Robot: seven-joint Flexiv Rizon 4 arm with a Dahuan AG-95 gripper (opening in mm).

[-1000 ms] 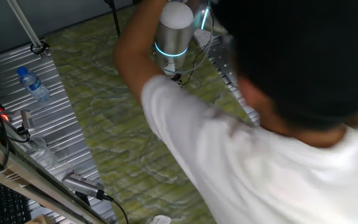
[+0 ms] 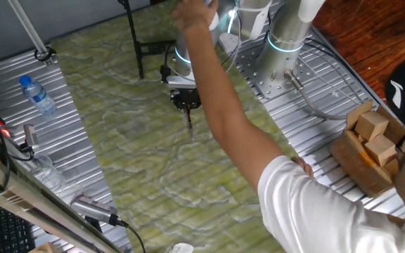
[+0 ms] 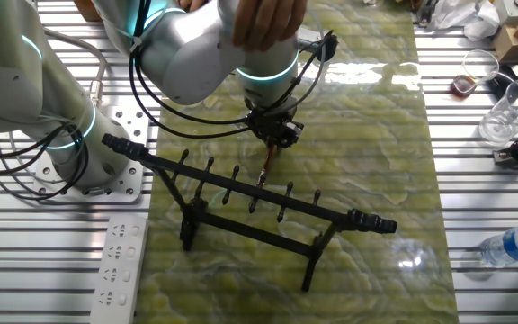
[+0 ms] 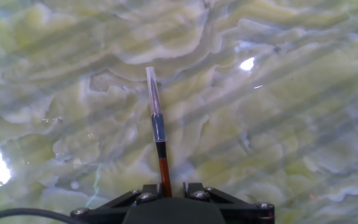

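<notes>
A slim brush (image 4: 155,99) with a red-brown handle and a clear cap over its tip juts from my gripper in the wrist view. The fingers are shut on its handle; its upper end is hidden by the gripper body. In exterior view 1, my gripper (image 2: 187,105) is above the green marbled mat, brush (image 2: 190,127) pointing down. Exterior view 2 shows the gripper (image 3: 272,144) behind the bar of a black rack (image 3: 259,193), with the brush's (image 3: 266,166) lower end overlapping that bar in the picture; whether they touch I cannot tell.
A person's hand (image 2: 194,13) rests on my arm, the forearm reaching over the mat (image 2: 153,176). On the right stands a cardboard box (image 2: 361,165) with wooden blocks. A water bottle (image 2: 38,95) lies at left. The mat's middle is mostly clear.
The person has leaned back to the right, uncovering the mat and box. My gripper and the brush, earlier hidden behind the person, now show, and the arm's end has shifted and turned.
</notes>
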